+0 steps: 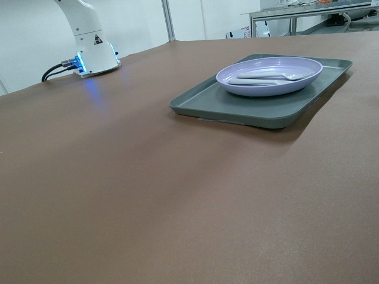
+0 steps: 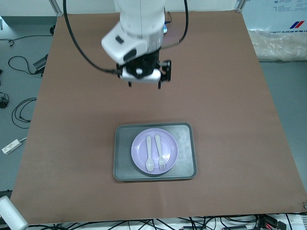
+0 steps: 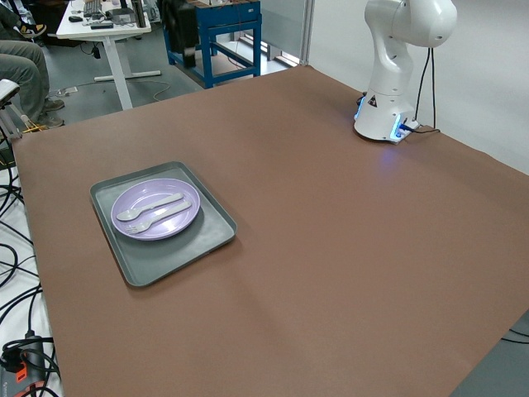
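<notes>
A grey-green tray (image 2: 122, 158) lies near the front middle of the brown table, holding a lilac plate (image 2: 170, 148). On the plate a white spoon (image 2: 149, 163) and a white fork (image 2: 160, 158) lie side by side. My gripper (image 2: 144, 85) is in the left view high above the back half of the table, behind the tray, its two black fingers apart with nothing seen between them. The top view shows only my arm's white base (image 3: 385, 107), not the gripper.
The brown table (image 2: 230, 96) is otherwise clear around the tray. Cables lie beyond its edges. A white desk (image 3: 116, 33) and a seated person are beside it in the right view.
</notes>
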